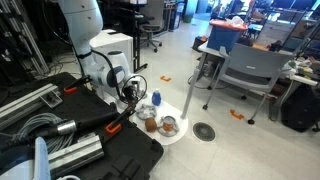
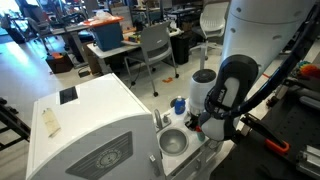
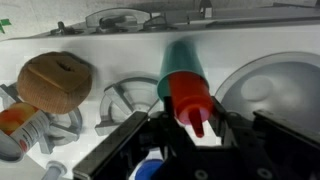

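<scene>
A teal-green bottle-like object with a red-orange end [image 3: 190, 97] shows in the wrist view, its red end toward the camera. My gripper is shut on it, with dark fingers at the lower middle of that view partly hiding it. In exterior view 1 my gripper [image 1: 130, 94] is low over the left part of the white round table [image 1: 176, 138]. Exterior view 2 has the gripper [image 2: 203, 133] just right of a metal bowl [image 2: 174, 142]. Whether the held object touches the table cannot be told.
A brown rounded item [image 3: 55, 82] and an orange-labelled can [image 3: 18, 128] lie left in the wrist view; the bowl [image 3: 272, 95] is at right. A blue item [image 1: 156, 98] stands farther back. A grey chair [image 1: 252, 75] is beyond the table.
</scene>
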